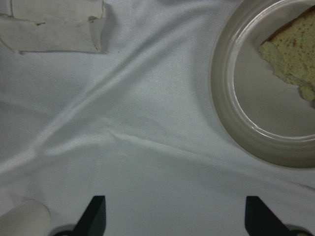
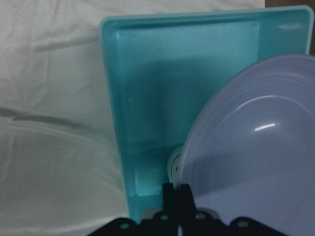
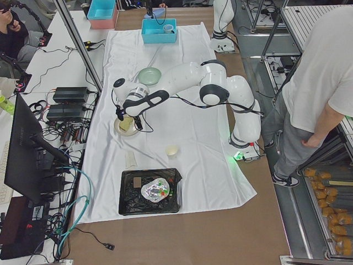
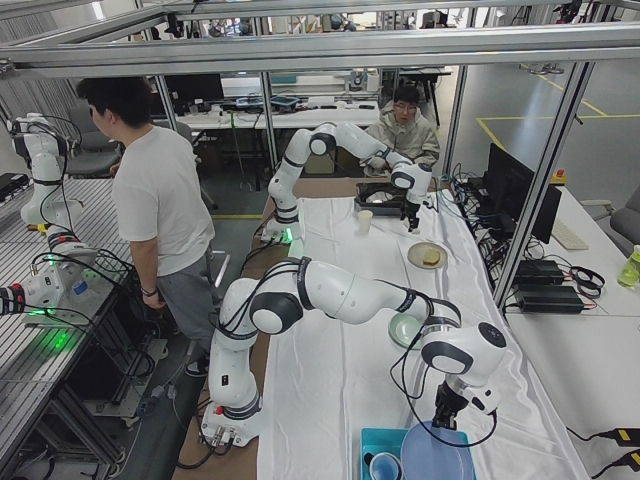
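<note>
My left gripper stands open above the white cloth beside a beige plate [image 1: 231, 118] holding a yellow piece of food with a brown crust; a white cup [image 1: 22, 219] sits at the lower left of that wrist view. My right gripper is shut on the rim of a blue plate [image 2: 246, 147], over a turquoise bin [image 2: 142, 73]. A cup [image 2: 173, 162] inside the bin is mostly hidden by the plate.
A green plate [image 3: 149, 76] lies mid-table. A black tray [image 3: 127, 193] with foil-covered contents is at the near end. A white wrapper [image 1: 54, 29] lies on the cloth. A person stands beside the table.
</note>
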